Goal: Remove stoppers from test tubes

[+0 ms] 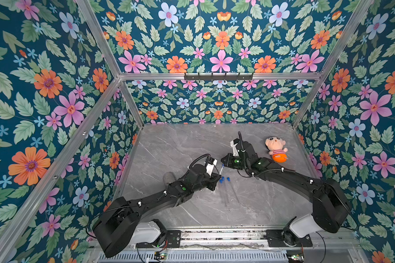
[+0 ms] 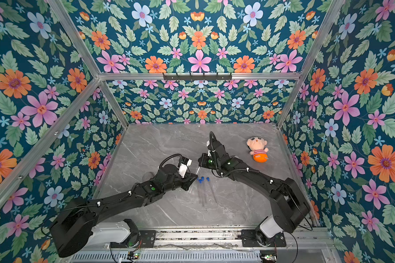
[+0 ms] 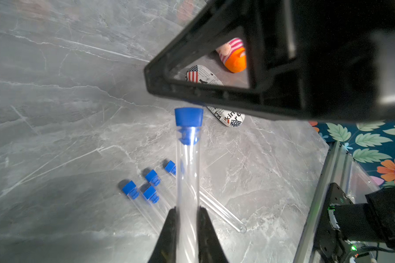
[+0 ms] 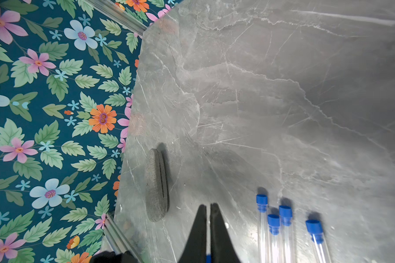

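Observation:
My left gripper is shut on a clear test tube (image 3: 187,175), held upright in the left wrist view. A blue stopper (image 3: 188,117) sits in its mouth, the plug showing inside the glass. Right above it, the black right gripper (image 1: 224,160) reaches in from the right side. In the right wrist view its fingers (image 4: 200,228) are nearly together, with a blue bit of the stopper (image 4: 208,258) low between them. On the table lie several other tubes with blue stoppers (image 4: 262,199), below and beside the held tube.
A grey oval object (image 4: 154,186) lies at the table's left side. A flag-printed oval object (image 3: 230,117) and a plush doll (image 1: 277,150) are on the right. The back of the table (image 1: 184,135) is clear.

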